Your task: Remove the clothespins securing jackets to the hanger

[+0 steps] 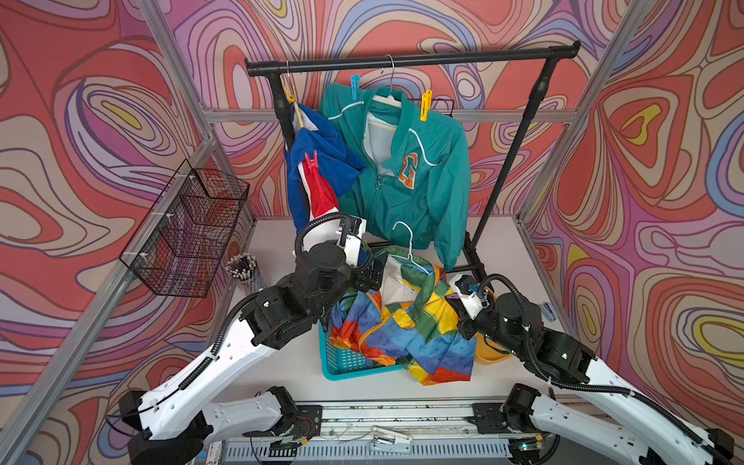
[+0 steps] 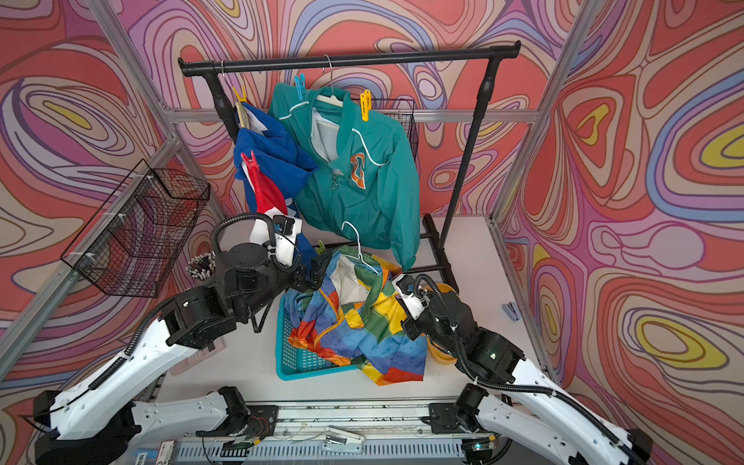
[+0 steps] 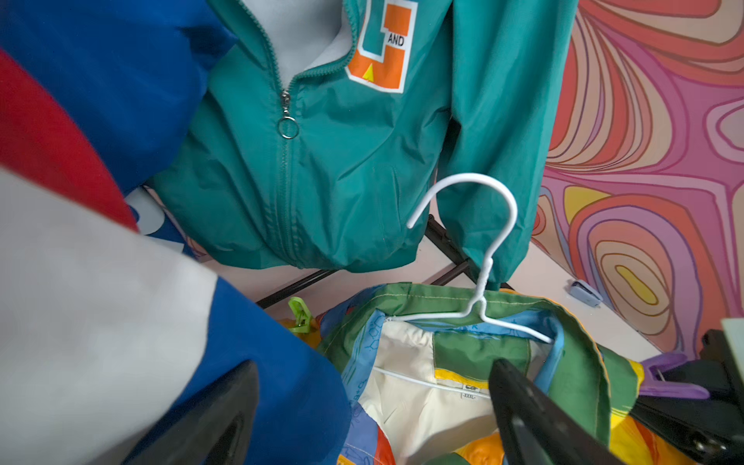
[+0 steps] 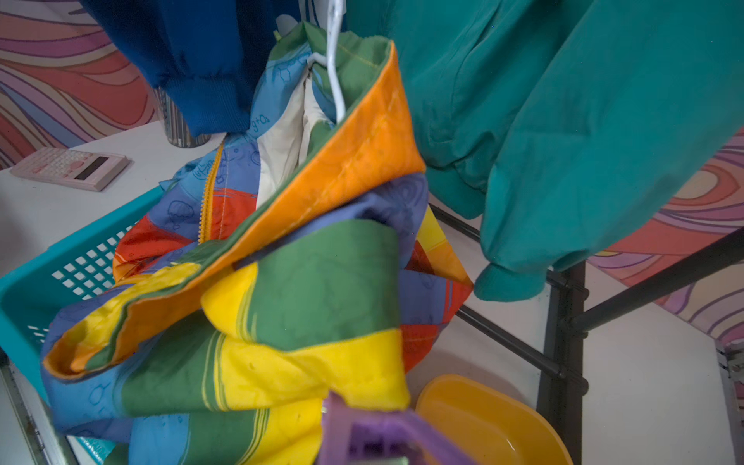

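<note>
A teal jacket (image 1: 364, 186) hangs on the rail with blue (image 1: 355, 86) and yellow (image 1: 425, 104) clothespins. The blue-red-white jacket (image 1: 310, 147) has a red clothespin (image 2: 251, 166). A multicoloured jacket (image 4: 317, 294) with a white hanger (image 3: 480, 271) lies on the basket, a green clothespin (image 3: 300, 314) beside its left shoulder. My left gripper stands open beside the white-and-blue cloth. My right gripper (image 1: 465, 294) is at the multicoloured jacket's right side, shut; a purple clothespin (image 4: 372, 434) shows at its fingers, though whether it is held I cannot tell.
A black wire basket (image 1: 186, 232) hangs on the left wall. The teal basket (image 4: 31, 294) stands on the white table, with a yellow tub (image 4: 488, 410) at its right. The rack's black bars (image 4: 658, 279) stand behind. Bare table lies at the right.
</note>
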